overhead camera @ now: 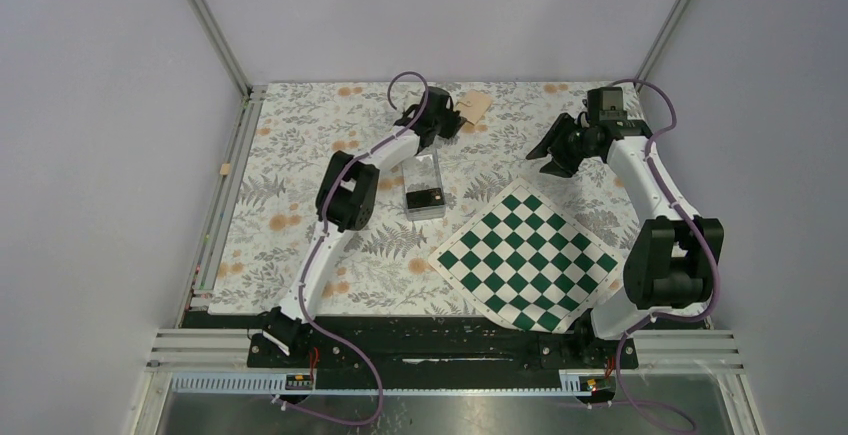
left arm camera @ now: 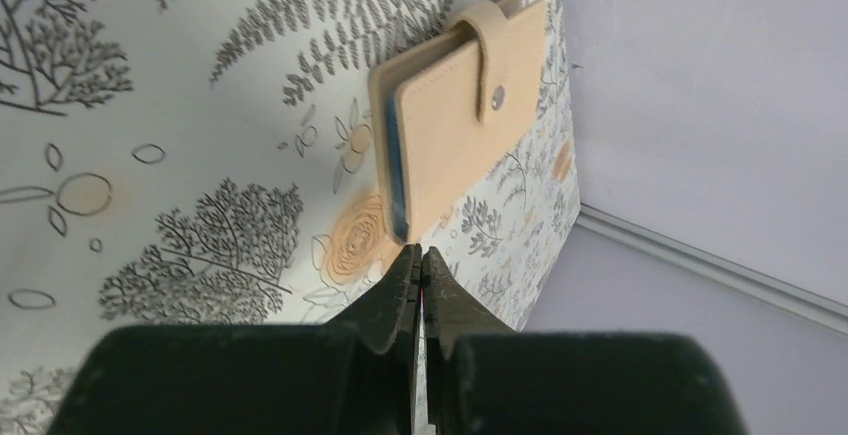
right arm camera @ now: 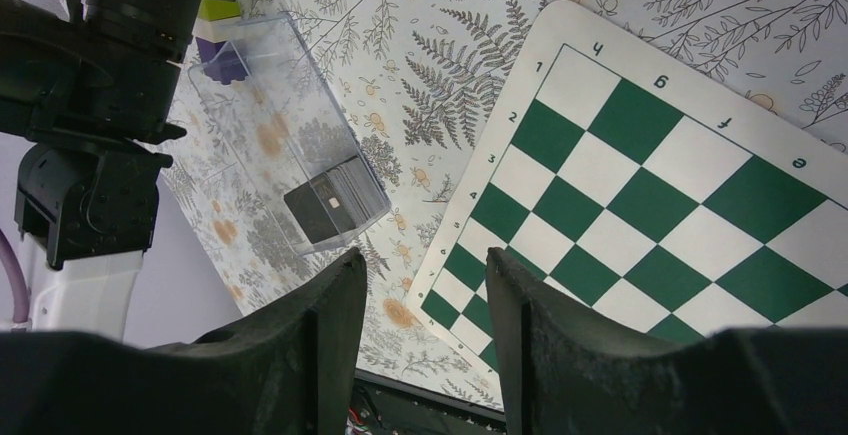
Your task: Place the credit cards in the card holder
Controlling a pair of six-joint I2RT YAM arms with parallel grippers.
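Note:
The beige card holder (left arm camera: pixel 460 115) lies near the table's back edge, its strap snapped across both covers and a dark blue lining showing along the near edge. Just short of its near corner, my left gripper is shut with nothing between its fingertips; the holder lies outside them. From above, the left gripper (overhead camera: pixel 458 123) partly covers the view beside the card holder (overhead camera: pixel 474 105). Inside a clear box (right arm camera: pixel 290 125), dark cards (right arm camera: pixel 325 203) sit at one end. My right gripper hangs open and empty over the table's right side.
A green-and-white checkered mat (overhead camera: pixel 525 255) covers the front right of the table. The clear box stands close below the left arm (overhead camera: pixel 350 190). A yellow-green and purple object (right arm camera: pixel 220 40) shows beside the box. Open tablecloth lies left of the arm.

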